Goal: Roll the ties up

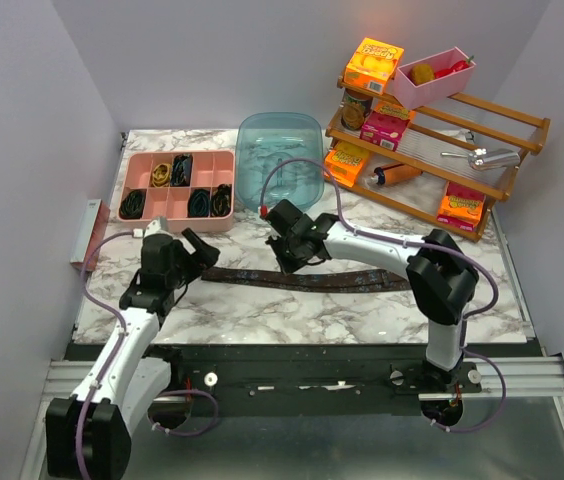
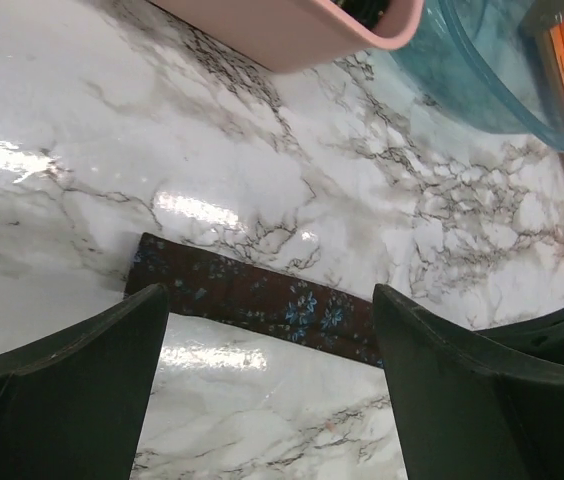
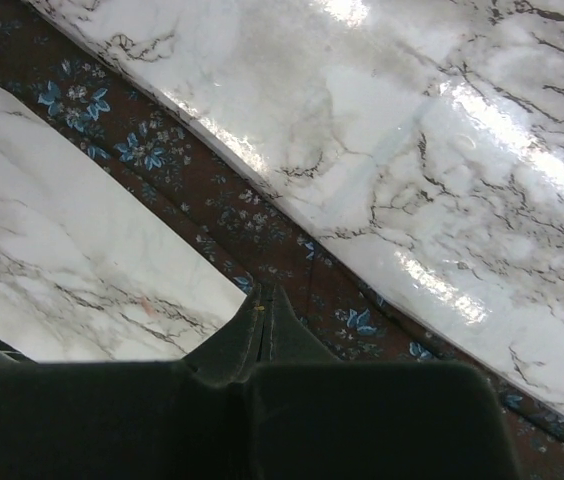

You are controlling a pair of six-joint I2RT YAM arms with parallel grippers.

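Note:
A dark brown tie [image 1: 307,280] with small blue flowers lies stretched out across the marble table, folded lengthwise. Its narrow left end [image 2: 177,275] shows between and beyond the fingers of my left gripper, which stands open above it with nothing held. In the top view that left gripper [image 1: 205,254] is at the tie's left end. My right gripper is shut, its tips over or against the tie's lower edge [image 3: 222,215]; no cloth shows between them. Whether the tips touch the tie cannot be told.
A pink divided box [image 1: 177,222] with several rolled ties stands at the back left, beside a clear blue bin [image 1: 280,125]. A tilted wooden rack [image 1: 502,190] with groceries fills the back right. The marble in front of the tie is bare.

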